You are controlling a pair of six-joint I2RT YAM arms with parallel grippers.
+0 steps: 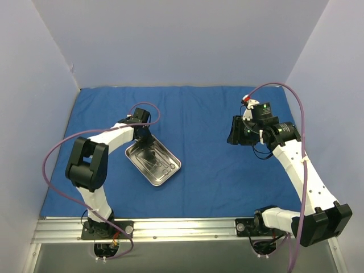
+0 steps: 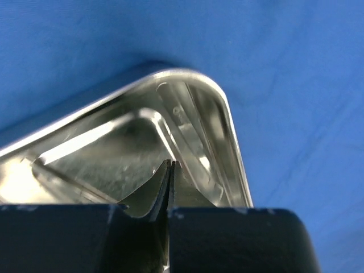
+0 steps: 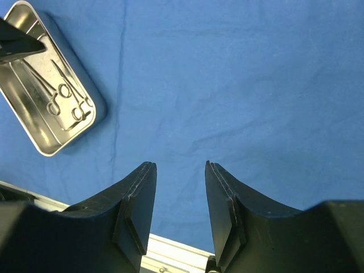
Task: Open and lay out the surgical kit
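Note:
A shiny metal tray (image 1: 155, 178) lies at a slant on the left half of the blue cloth. Ring-handled instruments (image 3: 68, 91) rest at its near end in the right wrist view. A flat, narrow instrument (image 2: 192, 136) lies along one inner side of the tray in the left wrist view. My left gripper points down over the tray's far part, its fingertips together; whether anything is pinched lower between the fingers is hard to see. On the right, well away from the tray, my right gripper hangs open above bare cloth, with nothing between its fingers.
The blue cloth (image 1: 207, 187) is bare in the middle and on the right. Grey walls (image 1: 187, 40) close off the back and sides. A pale metal rail (image 1: 182, 226) runs along the front edge. Purple cables (image 1: 303, 131) loop over both arms.

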